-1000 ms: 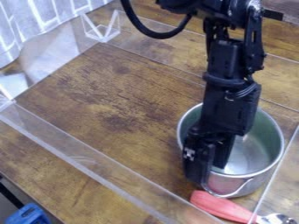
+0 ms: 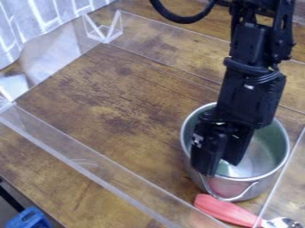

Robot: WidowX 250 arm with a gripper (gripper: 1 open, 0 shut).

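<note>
The black gripper (image 2: 215, 147) reaches down into a metal pot (image 2: 268, 160) at the right of the wooden surface, its fingers over the pot's left interior. Whether the fingers are open or shut, or hold anything, cannot be made out. A red-handled spoon (image 2: 226, 212) lies just in front of the pot.
Clear plastic walls (image 2: 89, 169) border the wooden surface (image 2: 107, 107), whose middle and left are clear. A white cloth (image 2: 30, 27) is at the top left, and a blue object (image 2: 30, 220) sits at the bottom left.
The arm has shifted slightly right and upward inside the pot. The pot and spoon look unmoved.
</note>
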